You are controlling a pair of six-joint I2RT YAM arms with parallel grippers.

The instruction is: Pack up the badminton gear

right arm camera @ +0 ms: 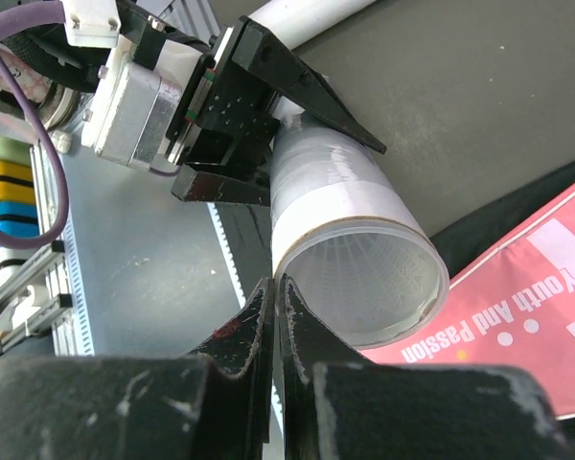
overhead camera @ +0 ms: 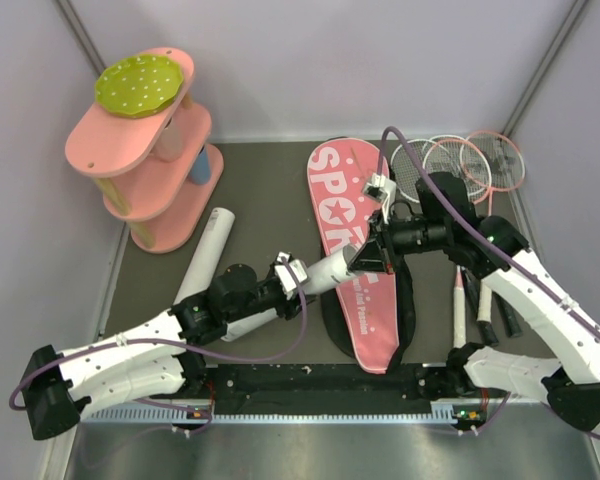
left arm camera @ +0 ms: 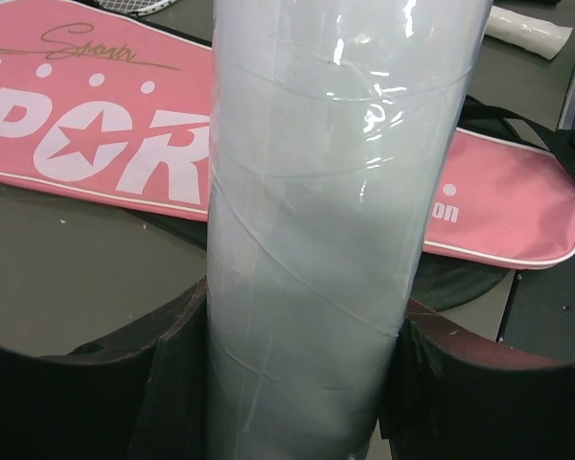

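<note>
A white shuttlecock tube (left arm camera: 326,230) is held by my left gripper (overhead camera: 295,288), its fingers on either side of it. In the right wrist view its open end (right arm camera: 355,278) faces the right gripper, and white mesh shows inside. My right gripper is shut, nothing visible between its fingers, at the rim of that open end. The pink badminton bag (overhead camera: 360,320) lies on the mat beneath both grippers, on a black piece. Several rackets (overhead camera: 495,160) lie at the right, partly hidden by the right arm.
A second white tube (overhead camera: 205,250) lies on the mat at left. A pink three-tier shelf (overhead camera: 120,150) with a green dotted plate (overhead camera: 138,85) stands back left. Bare grey mat (overhead camera: 260,190) shows between shelf and bag.
</note>
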